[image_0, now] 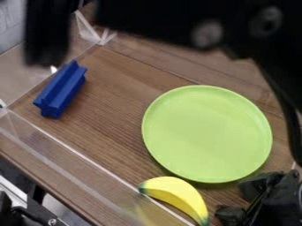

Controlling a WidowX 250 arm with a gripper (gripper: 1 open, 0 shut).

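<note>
A green plate (207,132) lies on the wooden table, right of centre. A yellow banana (177,196) lies just below its lower left, near the front. A blue block (60,89) with a groove sits on the left of the table. A large dark blurred arm fills the top of the view and runs down the right side; the gripper's fingertips cannot be clearly made out.
Clear plastic walls (83,177) edge the table along the front left and back left. Bare wood (124,97) lies between the block and the plate. Dark machinery is at the lower right and lower left corners.
</note>
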